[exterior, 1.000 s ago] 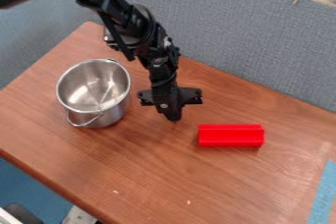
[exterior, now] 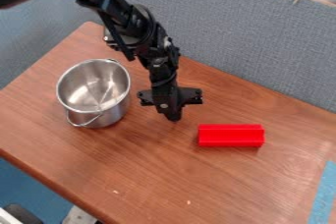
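My black gripper (exterior: 172, 112) hangs low over the wooden table (exterior: 157, 179), between a steel pot and a red block. Its fingertips are small and dark in this view and look shut, with nothing visible between them. The steel pot (exterior: 93, 88), with a wire handle, stands to the left of the gripper. The red rectangular block (exterior: 230, 136) lies to the right and a little toward the front.
A grey padded wall (exterior: 256, 46) runs along the back of the table. The front and right of the tabletop are clear, apart from a strip of blue tape (exterior: 323, 191) at the right edge.
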